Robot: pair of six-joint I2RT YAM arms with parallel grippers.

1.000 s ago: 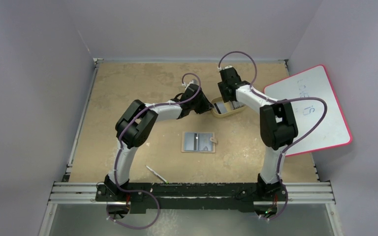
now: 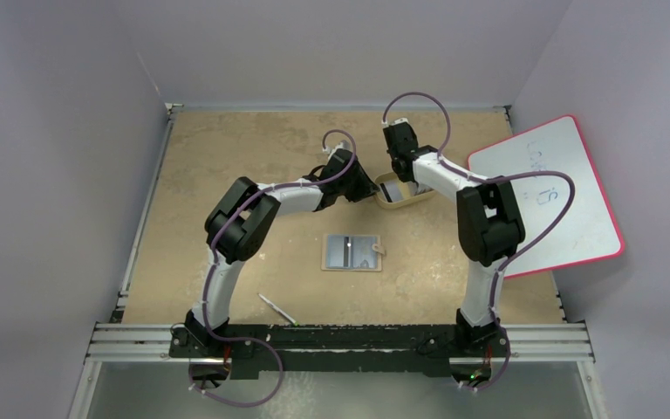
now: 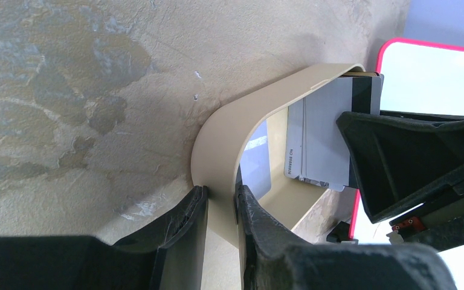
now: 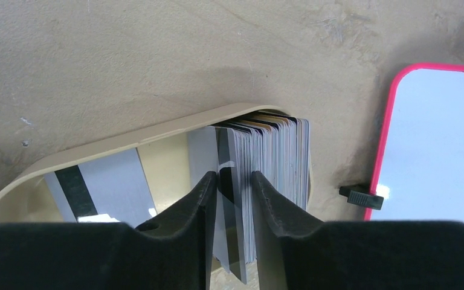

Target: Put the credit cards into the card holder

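Observation:
My left gripper is shut on the end wall of the beige box (image 3: 223,133). Inside the box a stack of credit cards (image 4: 278,157) stands on edge at the right end, with a loose card (image 4: 115,184) lying flat to the left. My right gripper is at the left edge of the stack, its fingers either side of the outermost cards; whether it grips them is unclear. The card holder (image 2: 352,252), with cards in it, lies in front of the box in the top view.
A whiteboard (image 2: 536,218) with a pink edge lies at the right. A pen (image 2: 276,307) lies near the front edge. The left and back parts of the table are clear.
My right gripper has moved slightly left along the box over the last second. My left gripper has stayed at the box's end wall.

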